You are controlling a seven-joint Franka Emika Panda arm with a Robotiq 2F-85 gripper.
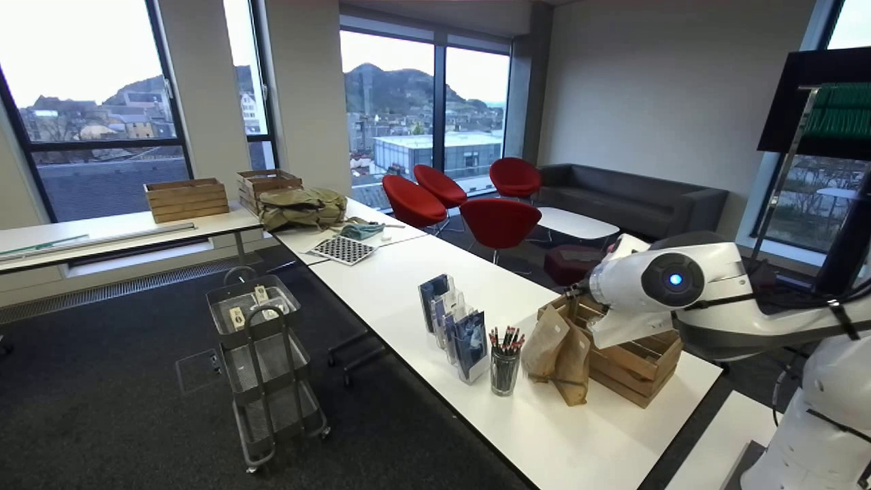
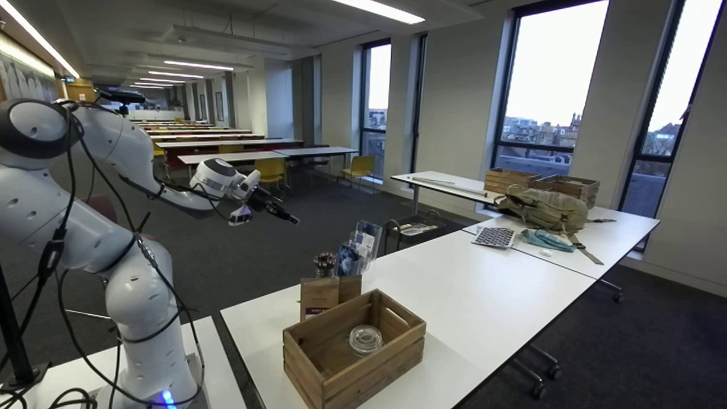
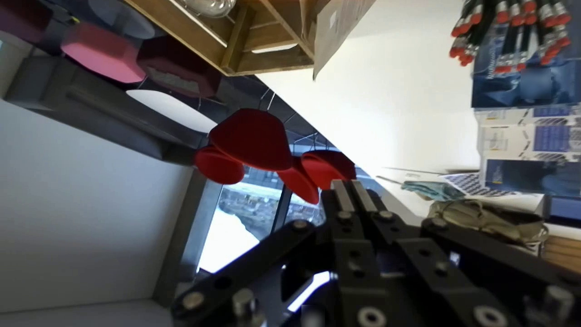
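My gripper (image 2: pixel 295 219) reaches out almost level, high above the table. Its fingertips (image 3: pixel 342 194) are together in the wrist view, and I can make out nothing between them. Two brown paper bags, one lighter (image 1: pixel 544 344) and one darker (image 1: pixel 572 369), stand on the table below and beside the gripper, not touching it in view. Against them is a slatted wooden crate (image 2: pixel 375 371), with a round clear glass container (image 2: pixel 366 339) inside. The arm hides part of this crate in exterior view 1.
A glass of pencils (image 1: pixel 504 371) and a clear leaflet holder (image 1: pixel 473 371) stand beside the bags. Farther along the white table (image 2: pixel 470 300) lie a checkered board (image 2: pixel 495 237), a teal cloth (image 2: pixel 547 240) and an olive backpack (image 2: pixel 545 208). The table's middle is clear.
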